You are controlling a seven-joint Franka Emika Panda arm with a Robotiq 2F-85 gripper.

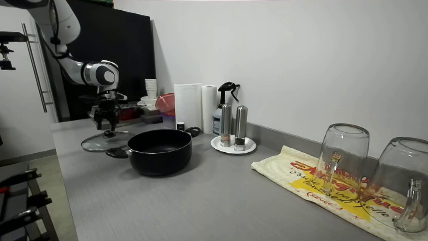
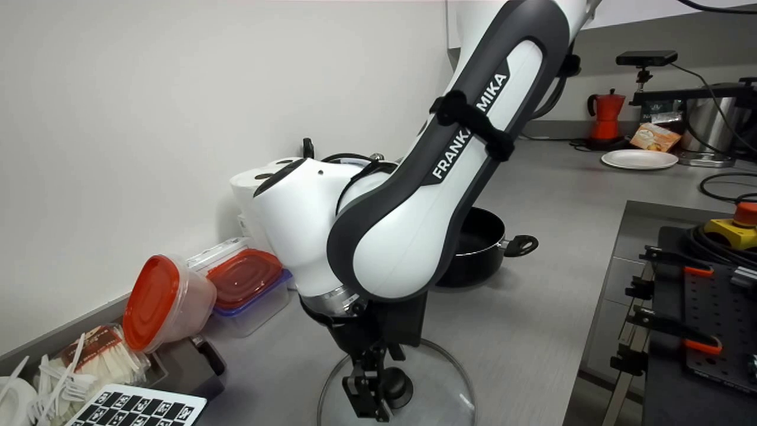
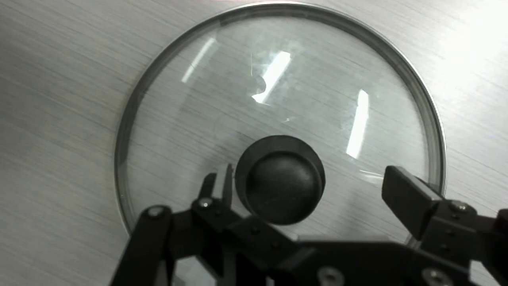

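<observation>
A round glass lid [image 3: 209, 95] with a metal rim lies flat on the grey counter. Its black knob [image 3: 284, 183] shows in the wrist view between my gripper's fingers, much closer to the left finger [image 3: 227, 183] than to the right one. My gripper is open and holds nothing. In the second exterior view, the gripper [image 2: 376, 390] is over the lid beside the knob [image 2: 397, 387]. Whether the left finger touches the knob cannot be told. An uncovered black pot [image 1: 160, 154] stands close to the lid [image 1: 94, 142], with nothing visible inside.
Paper towel rolls [image 1: 188, 106], a spray bottle [image 1: 218, 114] and a plate [image 1: 248, 148] with two mills line the wall. Glass mugs [image 1: 343, 160] stand on a cloth [image 1: 289, 166]. Plastic containers [image 2: 248, 284] sit near the arm. The front counter is clear.
</observation>
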